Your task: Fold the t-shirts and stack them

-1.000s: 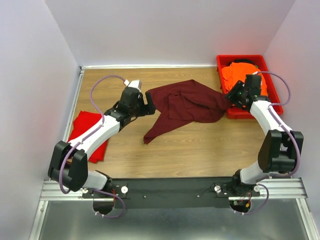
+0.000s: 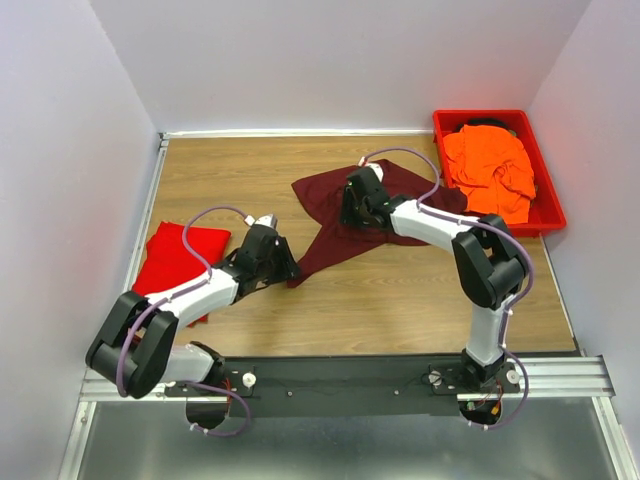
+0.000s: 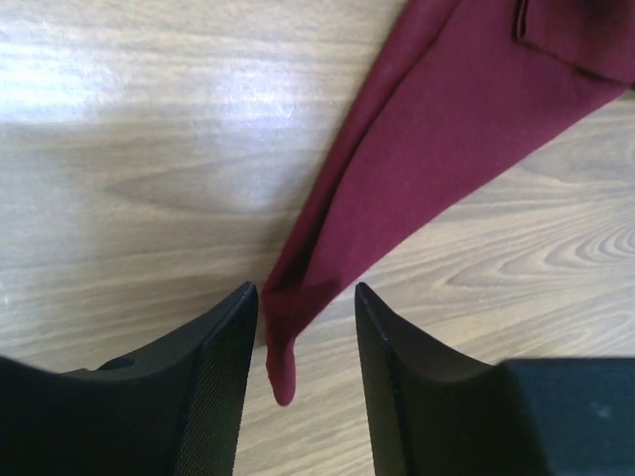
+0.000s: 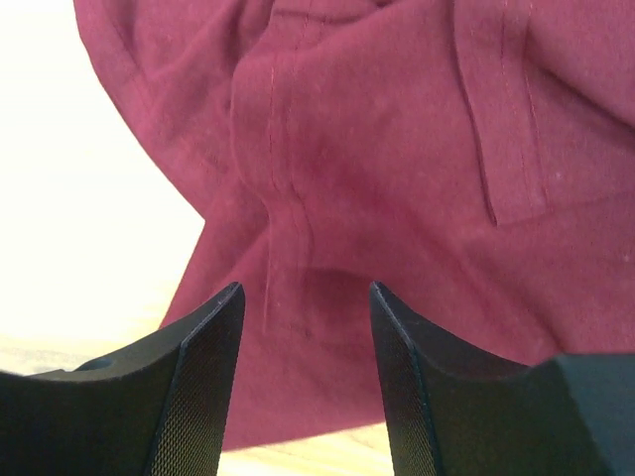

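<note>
A dark maroon t-shirt [image 2: 330, 245] lies crumpled across the middle of the table, one narrow tail reaching toward the front left. At that tail's tip, my left gripper [image 2: 294, 270] is low with its fingers apart. In the left wrist view the maroon tip [image 3: 283, 337] lies between the two fingers, which are closing on it. Over the middle of the shirt hangs my right gripper [image 2: 349, 218]. Its fingers are wide apart, with maroon folds [image 4: 298, 258] below and between them. A flat red shirt [image 2: 160, 260] lies at the left, partly hidden by the left arm.
A red bin [image 2: 552, 212] at the back right holds orange cloth [image 2: 490, 170] and something dark. The maroon shirt's right end lies close to the bin. Bare wooden table [image 2: 390, 310] shows at the front middle and back left.
My right gripper has travelled left from the bin's edge to above the shirt's middle. The left gripper has come down and forward to the shirt's front-left tip. The shirt looks unmoved.
</note>
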